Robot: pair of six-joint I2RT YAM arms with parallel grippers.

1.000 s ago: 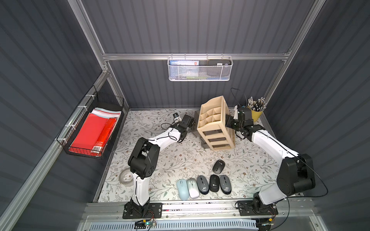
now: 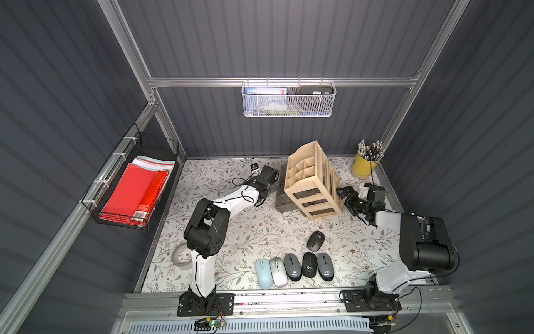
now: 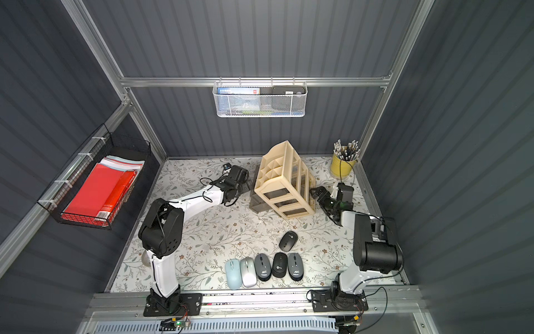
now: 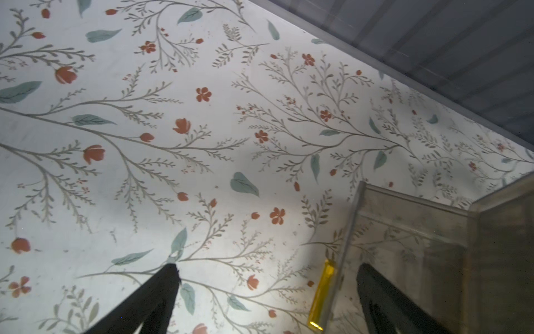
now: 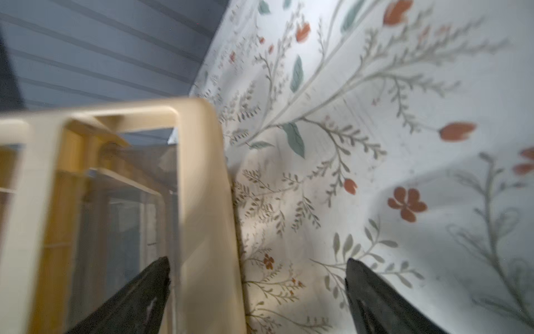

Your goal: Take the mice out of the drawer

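A light wooden organizer (image 2: 311,181) stands turned at an angle mid-table. From its left side a grey see-through drawer (image 2: 287,204) sticks out. My left gripper is open at that drawer, whose end wall (image 4: 345,256) with a yellow strip shows between the fingers. On the organizer's right side my right gripper stands open, with a pale corner post (image 5: 207,211) between its fingers; contact cannot be told. Near the front edge several mice form a row, among them a light blue mouse (image 2: 263,274) and a white mouse (image 2: 278,271). A black mouse (image 2: 315,241) lies behind them.
Behind the right arm is a yellow pen pot (image 2: 364,166). A tape roll (image 2: 182,255) lies left of the left arm's base. A black wire basket (image 2: 118,218) hangs at left, and a white mesh basket (image 2: 288,105) on the back wall. The left-centre table is bare.
My right gripper has come down along the organizer's right side. The organizer has turned slightly. My left gripper shifted a little left and back right; the mice in front stayed put.
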